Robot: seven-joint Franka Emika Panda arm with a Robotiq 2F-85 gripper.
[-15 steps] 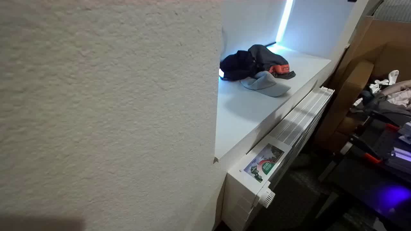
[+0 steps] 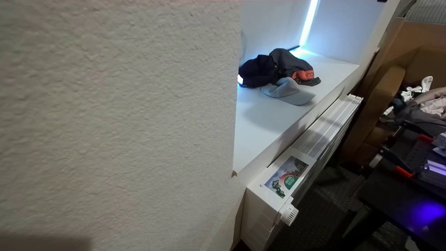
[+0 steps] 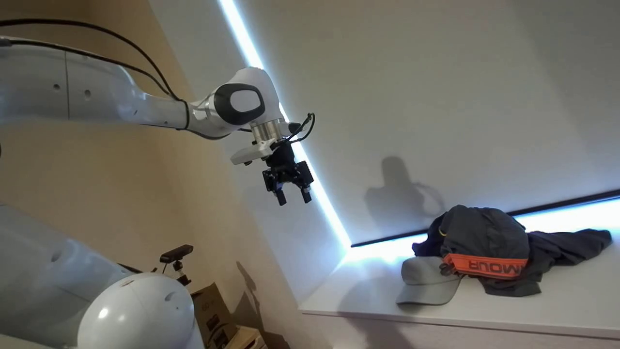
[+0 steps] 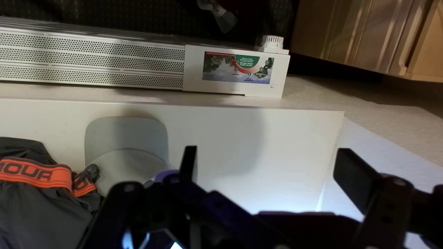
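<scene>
On the white windowsill [image 3: 360, 299] lies a grey cap [image 3: 427, 282], its brim toward the front edge. Dark clothing with an orange lettered band [image 3: 487, 264] is heaped against the cap. From the wrist view, the cap [image 4: 126, 145] and the clothing [image 4: 37, 207] are on the left, with the cap partly covered by a finger mount. High above the sill's corner hangs my gripper [image 3: 294, 198], pointing down and well apart from the pile. Its fingers stand wide, and in the wrist view the space between them is empty, so the gripper is open.
A radiator [image 4: 91, 58] with a dial runs along the sill's front, lower down. In exterior view 1 a rough wall [image 2: 117, 125] blocks the left half, and a black table [image 2: 401, 196] stands at right. The sill beside the cap is bare.
Shadows on the floor beside the black table look slightly different. The cap, clothing and radiator have not moved; my gripper shows in neither exterior view 1 frame.
</scene>
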